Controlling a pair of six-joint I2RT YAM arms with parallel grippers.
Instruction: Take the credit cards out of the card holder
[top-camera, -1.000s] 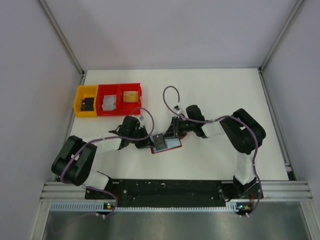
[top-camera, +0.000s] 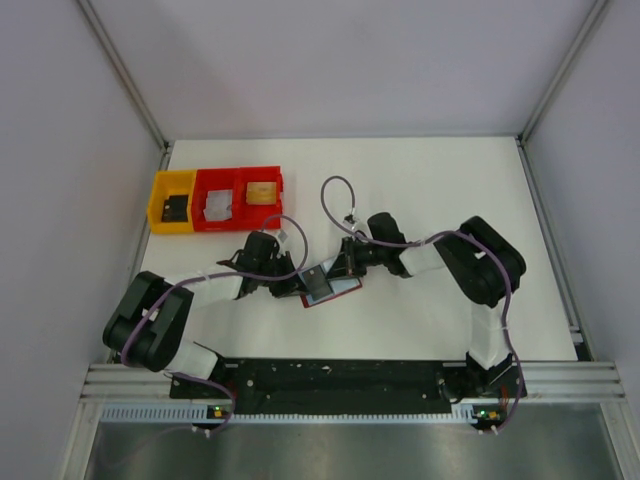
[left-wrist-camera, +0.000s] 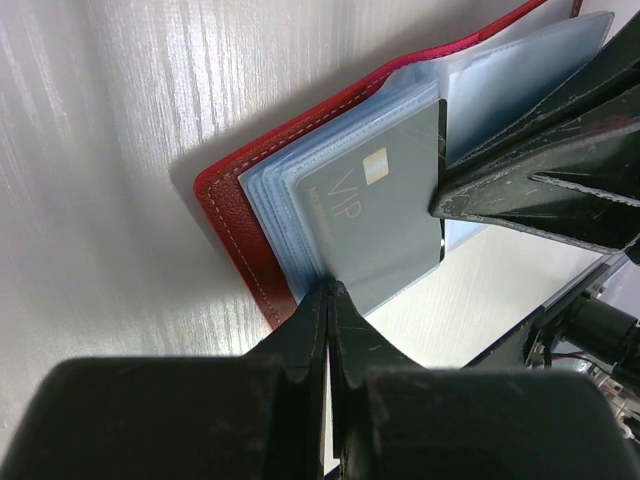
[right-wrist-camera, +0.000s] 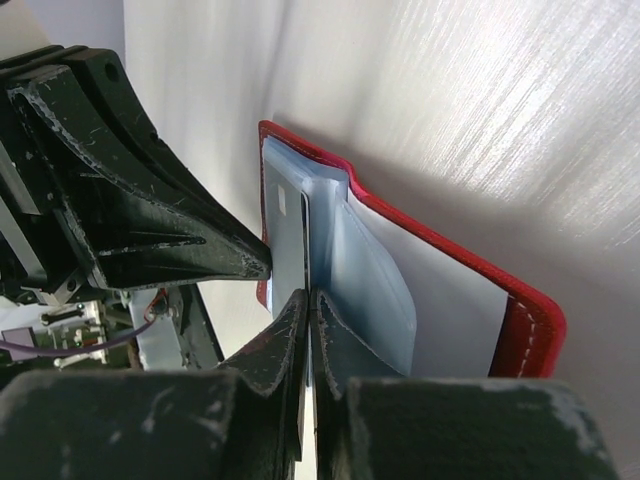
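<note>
The red card holder (left-wrist-camera: 235, 215) lies spread on the table, its clear sleeves (right-wrist-camera: 375, 290) fanned out. Inside one sleeve is a grey VIP card (left-wrist-camera: 385, 205), its dark edge showing at the opening. My left gripper is shut, its tips at the closed side of the sleeve stack. At the card's opposite edge, by the sleeve's mouth, my right gripper is also shut. Nothing clearly shows between either pair of fingers; the dark card edge runs right down to the right tips. In the top view, both grippers meet over the holder.
A yellow box (top-camera: 157, 210) and a red divided box (top-camera: 240, 212) holding card-like items stand at the back left. The white table (top-camera: 440, 170) is otherwise clear at the back and right.
My right gripper has come slightly left and toward the front over the card, and now appears more closed than a second ago. The left arm and holder look almost unchanged.
</note>
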